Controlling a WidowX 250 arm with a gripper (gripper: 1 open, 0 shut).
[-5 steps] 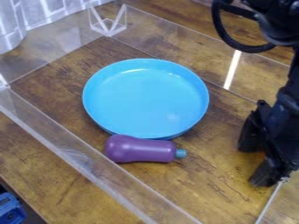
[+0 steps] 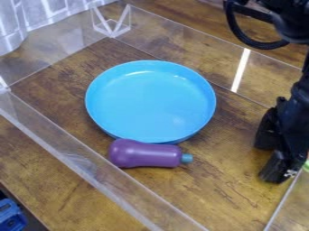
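A blue round plate [image 2: 151, 97] lies on the wooden board in the middle of the view. Just below it rests a purple bottle-shaped object [image 2: 143, 153] on its side, with a teal tip pointing right. The black robot gripper [image 2: 268, 153] is low at the right edge, apart from both plate and purple object; its dark fingers blend together, so whether it is open or shut and anything between them cannot be made out.
Clear plastic walls border the wooden surface [image 2: 182, 194] at left, back and right. A blue item [image 2: 7, 217] sits outside at the bottom left. The board's front middle is bare.
The arm at the right has shifted slightly up and to the right. The plate and purple object have stayed in place.
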